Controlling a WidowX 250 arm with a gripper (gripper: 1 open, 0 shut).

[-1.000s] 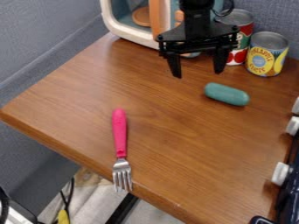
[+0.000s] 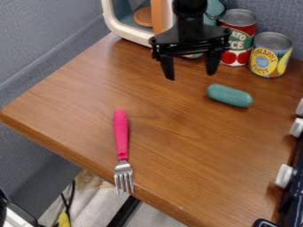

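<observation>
My black gripper hangs over the back of the wooden table, its two fingers apart with nothing seen between them. A teal cylindrical object lies below and to the right of it. A fork with a pink handle lies at the front left, tines toward the table edge.
Two cans stand at the back right: a red one and a yellow one. A white appliance with an orange part is behind the gripper. A dark device with white knobs lines the right edge. The left half is mostly clear.
My gripper has moved a little to the left and down in the view. The objects on the table have not moved.
</observation>
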